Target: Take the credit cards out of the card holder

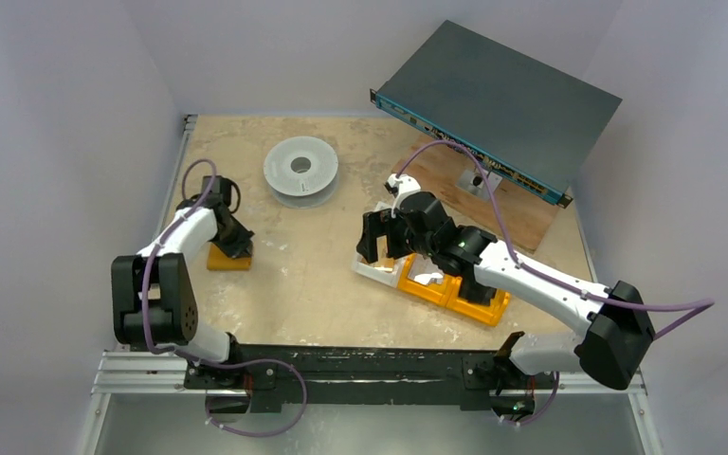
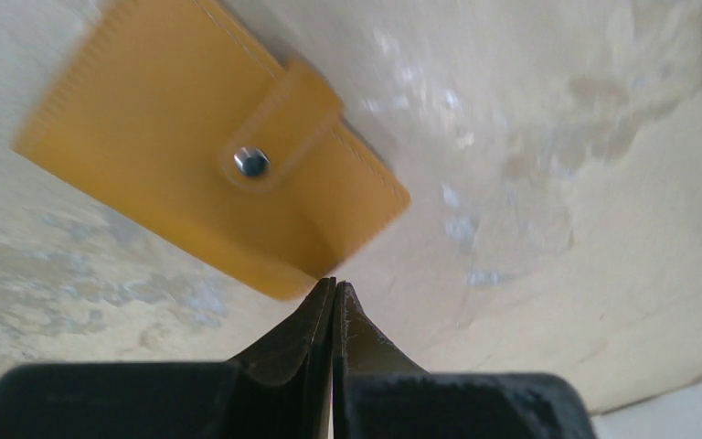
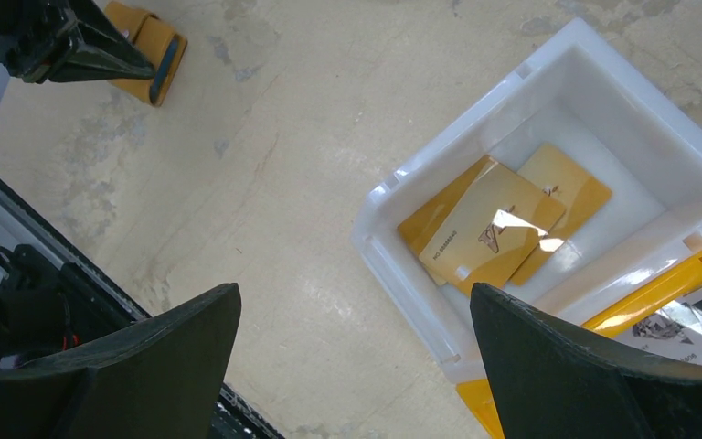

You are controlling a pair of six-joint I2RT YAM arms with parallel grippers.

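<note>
A tan leather card holder (image 1: 228, 260) lies at the left of the table, partly under my left arm in the top view. Its strap (image 2: 285, 123) is folded over one long edge, and the silver snap (image 2: 251, 162) sits at the strap's end. My left gripper is shut, fingertips together with nothing between them; they appear at the holder's near corner, apart from the strap. My right gripper stands wide open and empty over the white bin (image 3: 393, 183). Several yellowish cards (image 3: 494, 224) lie inside that bin.
Yellow bins (image 1: 427, 292) adjoin the white one on its right. A round grey spool (image 1: 300, 166) stands at the back. A large dark rack unit (image 1: 498, 104) overhangs the back right. The table's middle is clear.
</note>
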